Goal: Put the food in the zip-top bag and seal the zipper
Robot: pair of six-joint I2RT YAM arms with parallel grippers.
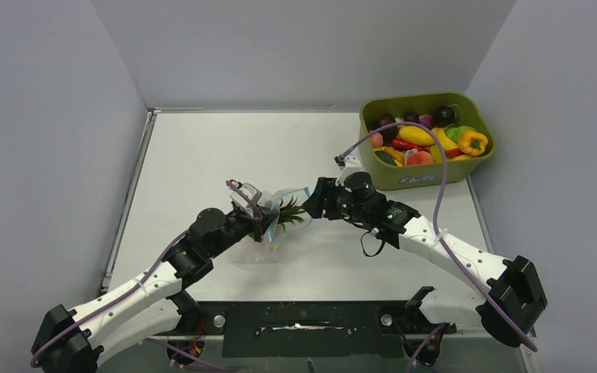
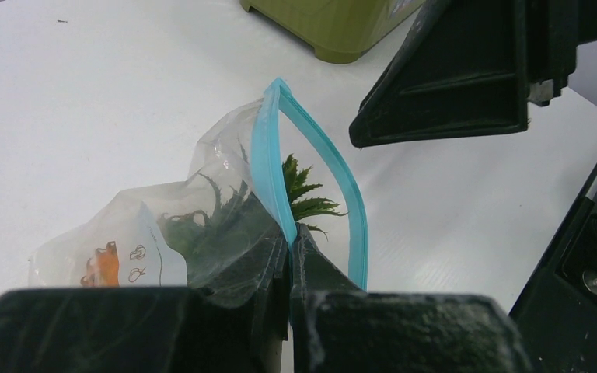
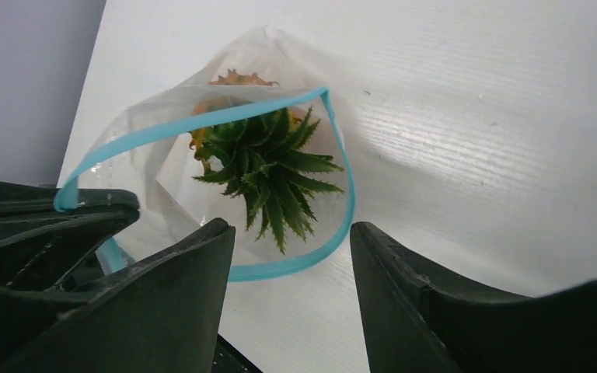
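The clear zip top bag [image 2: 229, 167] stands with its mouth gaping, edged by a light blue zipper strip [image 3: 280, 268]. Inside is a pineapple, its spiky green leaves [image 3: 272, 175] pointing out toward the opening. My left gripper is shut on one side of the bag's rim, the blue strip running between its fingertips. Facing the mouth from the right, my right gripper has its fingers apart, nothing gripped between them. In the left wrist view a dark right finger [image 2: 443, 109] is clear of the blue rim.
At the back right stands a green bin [image 1: 427, 179] full of toy fruit and vegetables. The white table [image 1: 194, 155] is bare to the left and behind the bag. A dark panel [image 1: 303, 342] lies along the front edge.
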